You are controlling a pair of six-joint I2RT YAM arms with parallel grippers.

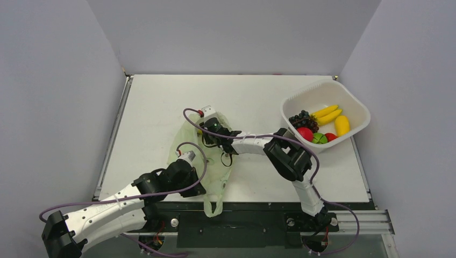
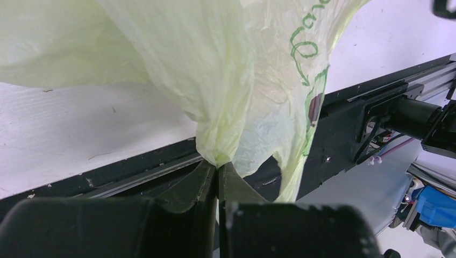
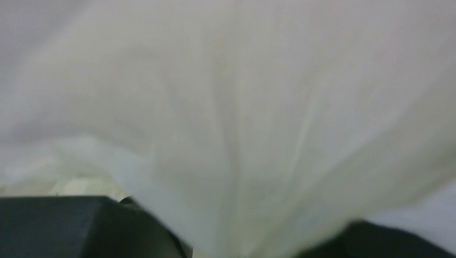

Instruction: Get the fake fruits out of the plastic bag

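A pale green plastic bag (image 1: 215, 177) lies crumpled on the middle front of the table, its handle hanging over the front edge. My left gripper is shut on a gathered fold of it. My right gripper (image 1: 204, 131) is at the bag's back part, a small bit of yellow beside it in the top view. In the right wrist view the bag's film (image 3: 226, 97) fills the picture and covers the space between the fingers; what is there cannot be told.
A white basket (image 1: 290, 99) at the right holds bananas, dark grapes, a yellow oval fruit, red fruits and a green one. The table (image 1: 150, 102) is clear at the back and left.
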